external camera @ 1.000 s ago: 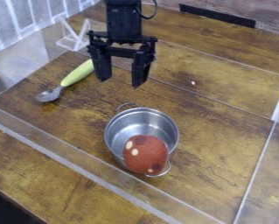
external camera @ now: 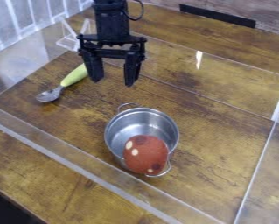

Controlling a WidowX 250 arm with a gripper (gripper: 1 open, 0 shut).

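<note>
My black gripper (external camera: 112, 68) hangs open over the back left of the wooden table, with nothing seen between its fingers. In front of it a metal pot (external camera: 139, 125) stands with a large red lid or round object (external camera: 146, 155) at its front rim, marked with pale spots. A silver spoon with a long pale green handle (external camera: 73, 77) lies left of my gripper.
The wooden table (external camera: 212, 105) is clear to the right and at the front left. Transparent walls edge the left side, and a pale strip runs along the right edge.
My gripper is now a little farther left than about a second ago. The pot and other objects have not moved.
</note>
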